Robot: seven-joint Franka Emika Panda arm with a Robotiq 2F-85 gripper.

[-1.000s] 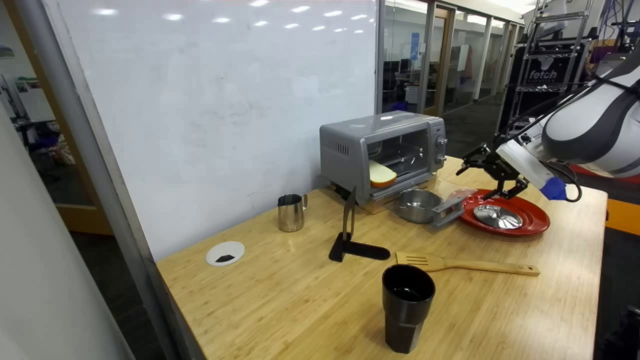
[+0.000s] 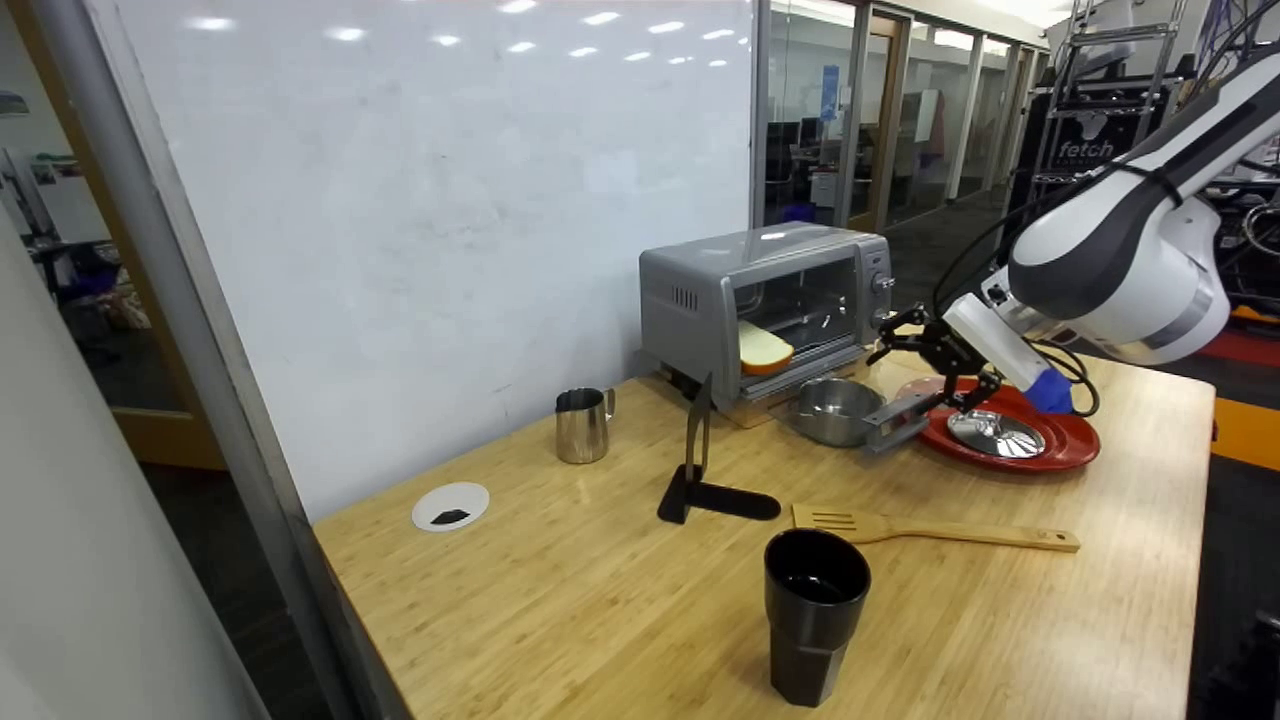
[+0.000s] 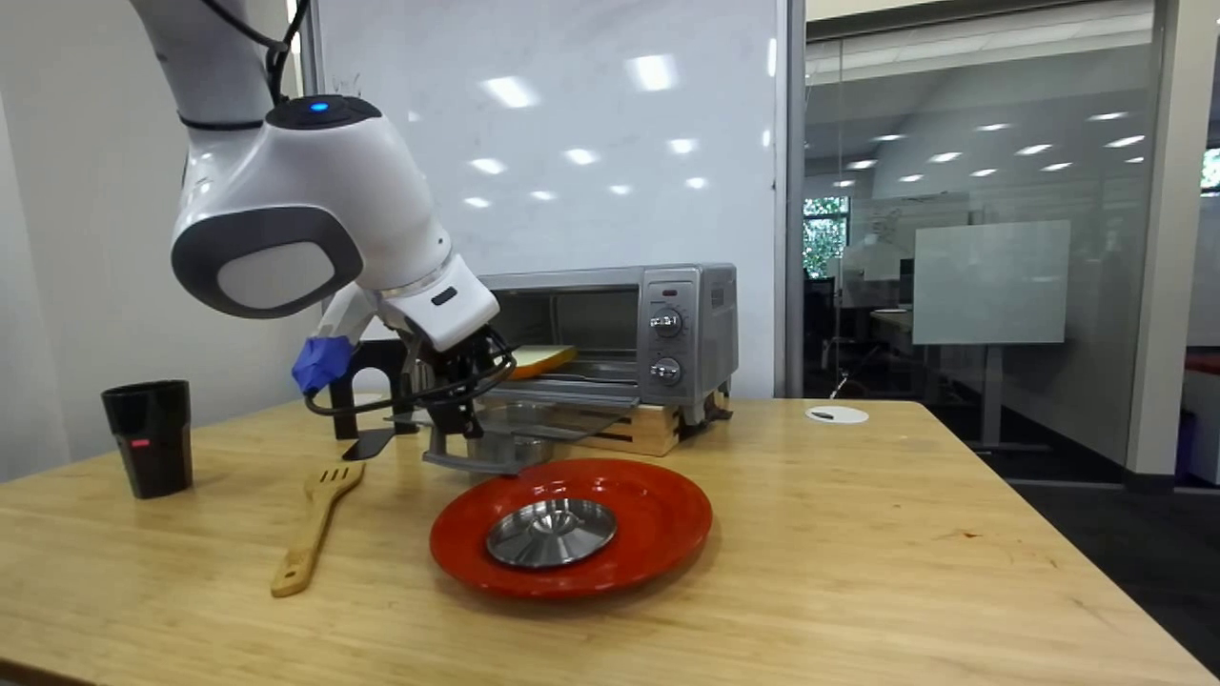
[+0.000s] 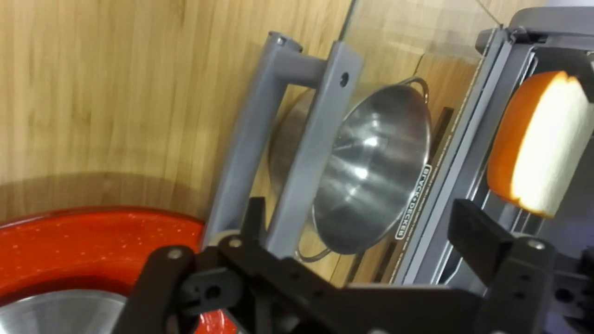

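Observation:
My gripper stands open above the lowered glass door of the grey toaster oven (image 2: 768,300). Its fingers are wide apart with nothing held between them. In the wrist view, the left finger is over the lower end of the door's grey handle (image 4: 245,133); whether they touch I cannot tell. A steel pot (image 4: 367,167) shows through the door glass, below it. Inside the oven, near one side of the opening, lies a bread-like piece (image 4: 529,150) with an orange crust and pale face. A red plate (image 3: 663,520) carries a steel lid (image 3: 551,533) close to the door.
A wooden spatula (image 2: 960,532), a black cup (image 2: 816,612), a black upright stand (image 2: 696,480) and a steel pitcher (image 2: 582,430) are spread over the table. Bare wood lies to the right of the plate in exterior view 2.
In exterior view 1 my gripper has moved left, from over the red plate towards the oven door and pot. The oven, plate and other objects have stayed in place.

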